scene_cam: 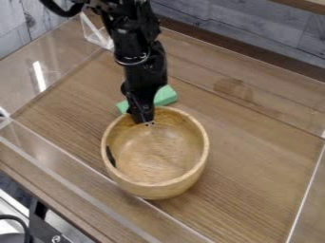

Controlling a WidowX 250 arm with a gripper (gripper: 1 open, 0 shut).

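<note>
My black gripper [140, 114] reaches down from the top centre to the back rim of a large tan bowl [165, 157] in the middle of the camera view. Its fingertips are at the rim, and I cannot tell whether they are open or shut on it. A green object [162, 98] lies just behind the bowl, partly hidden by the gripper and bowl.
The bowl stands on a wooden table [254, 171] with free room to the right and left. A grey wall runs along the back right. A clear plastic item stands at the top left. Cables lie off the table's front left.
</note>
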